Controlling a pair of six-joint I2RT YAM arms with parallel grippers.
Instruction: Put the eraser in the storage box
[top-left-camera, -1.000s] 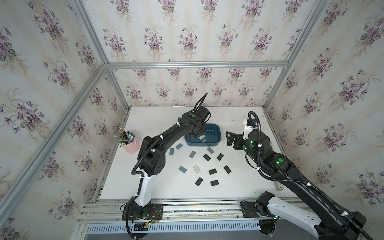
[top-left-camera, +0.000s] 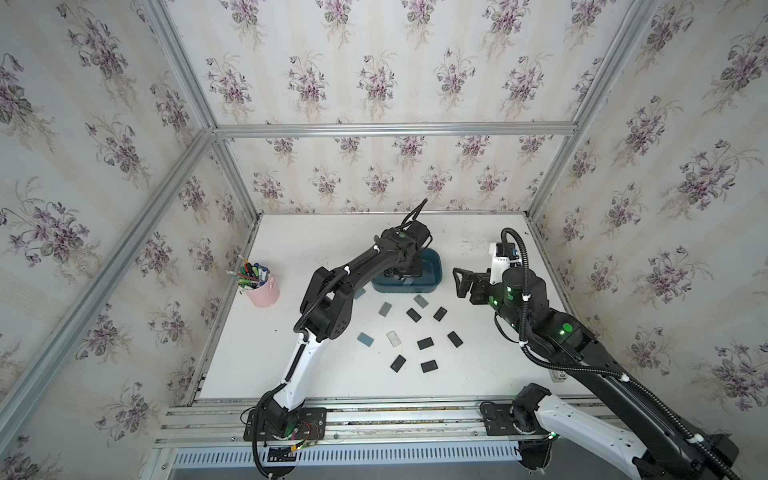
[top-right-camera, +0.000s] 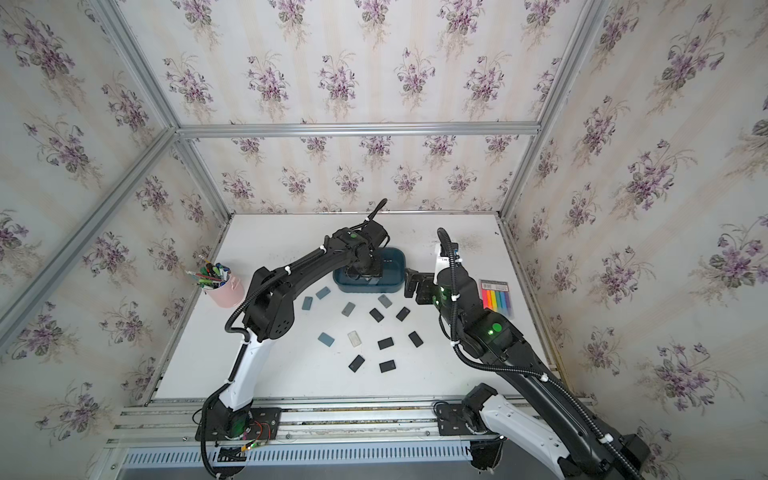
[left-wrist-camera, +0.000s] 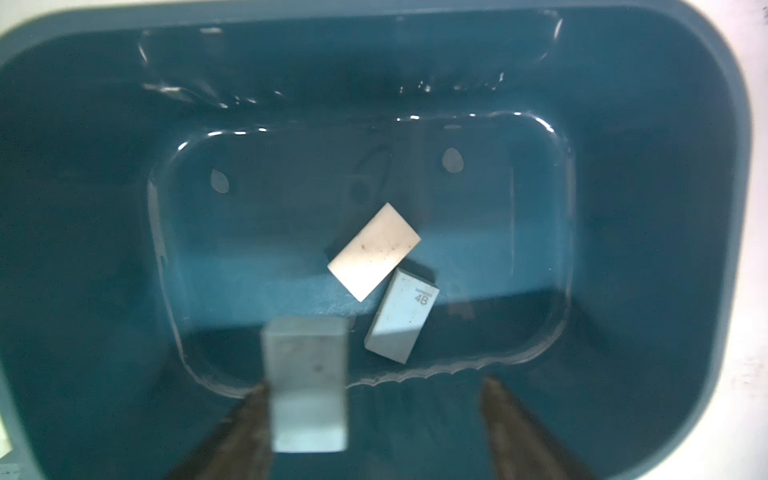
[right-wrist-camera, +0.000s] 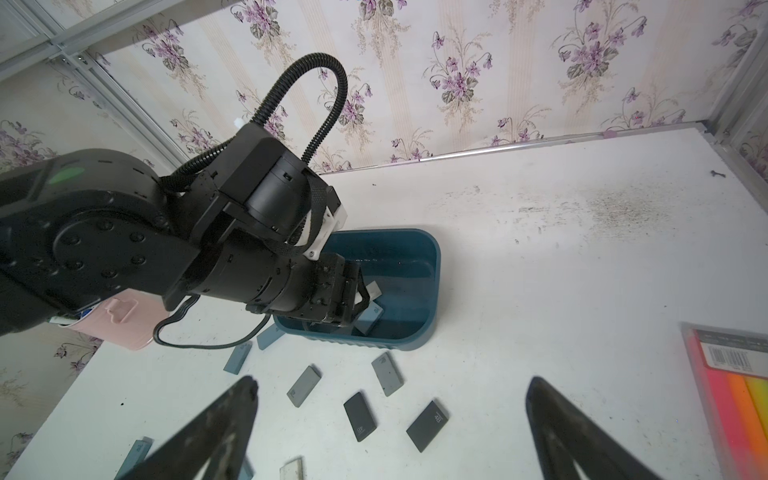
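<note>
In the left wrist view, the teal storage box fills the frame, with a white eraser and a light grey 4B eraser on its floor. My left gripper is inside the box, part open; a blurred grey eraser is at its left finger, apart from the right finger. In the top views its wrist hides part of the box. My right gripper stands open over the table, right of the box, with nothing between its fingers.
Several dark and blue-grey erasers lie on the white table in front of the box. A pink pen cup stands at the left, and a coloured pack lies at the right. The table behind the right of the box is clear.
The left arm has moved to the right and a little down, further over the box. The right arm has shifted very slightly.
</note>
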